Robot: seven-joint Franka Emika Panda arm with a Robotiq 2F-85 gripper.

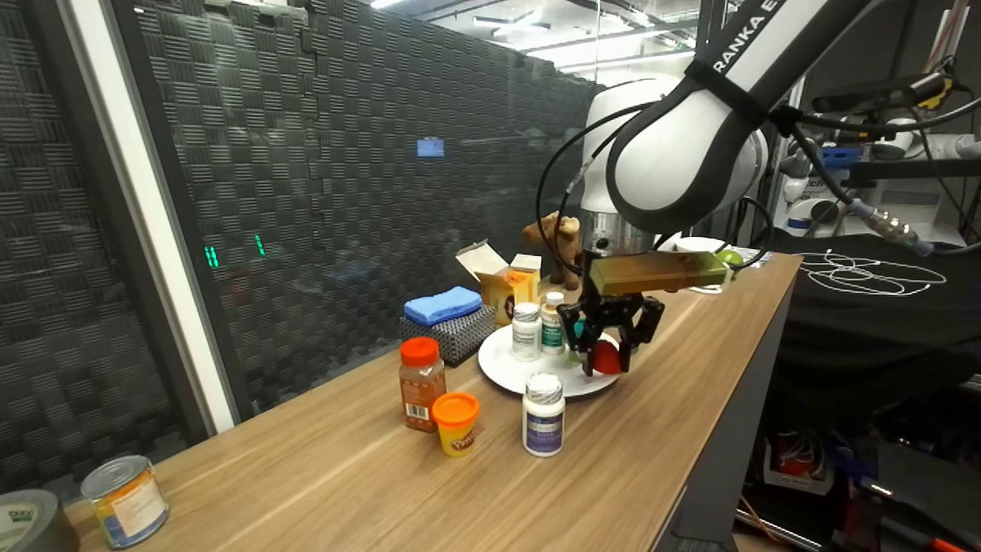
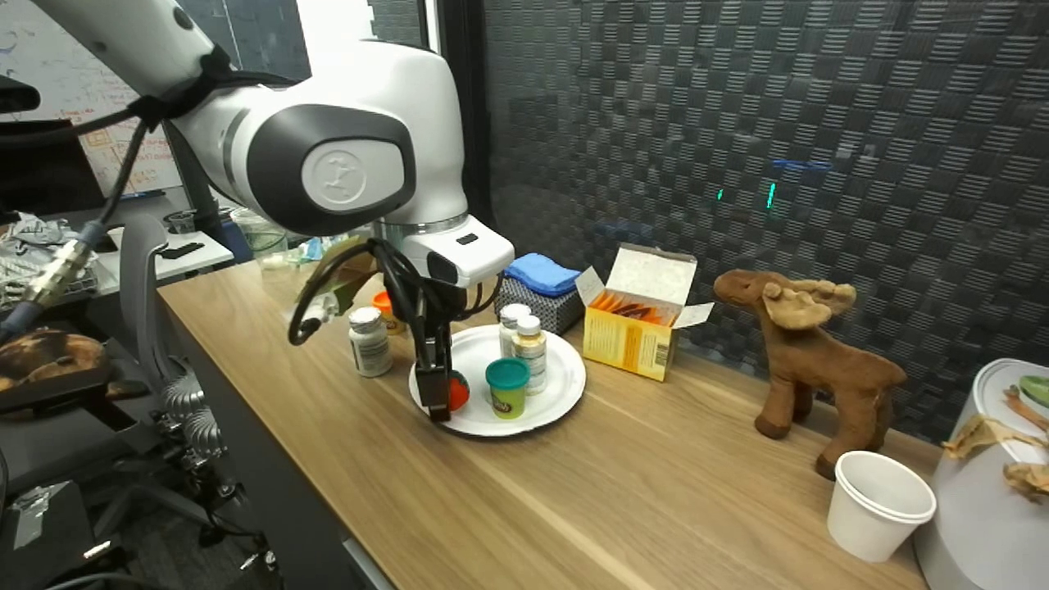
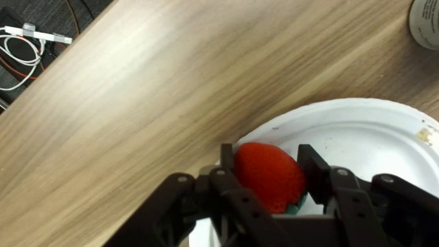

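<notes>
Held between my fingers is a red, strawberry-like object with a bit of green at one end. My gripper is shut on it, one finger on each side. Beneath it lies a white plate; the wrist view shows the red object over the plate's edge region. Whether it touches the plate I cannot tell. On the same plate stand a teal-lidded Play-Doh tub and two supplement bottles, one white and one with a green label.
Near the plate stand a white bottle with a purple label, an orange-lidded tub and a red-lidded jar. Behind are a blue cloth, an open yellow box and a plush moose. The table's front is clear except for a can and a roll of tape at the left.
</notes>
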